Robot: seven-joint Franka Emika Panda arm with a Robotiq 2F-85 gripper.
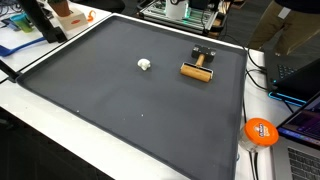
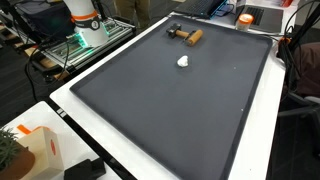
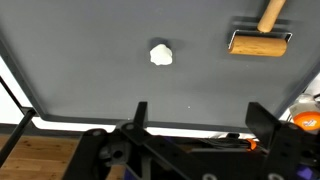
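Note:
A small white lump [image 1: 144, 64] lies on the dark grey board, left of a tool with a wooden roller [image 1: 197, 72] and a black end. From the other side, the same white lump [image 2: 183, 61] rests in front of the roller tool [image 2: 185, 35]. In the wrist view, the white lump [image 3: 161, 54] is up and left of centre, with the wooden roller [image 3: 258, 46] at upper right. My gripper shows its two dark fingers wide apart at the bottom, nothing between them. It hangs above the board, clear of both objects.
The grey board [image 1: 120, 100] is bare apart from these two things. An orange-lidded jar [image 1: 261, 132] stands off its right side, near cables and a laptop [image 1: 300, 155]. A potted plant [image 2: 14, 155] sits at the near left in exterior view 2.

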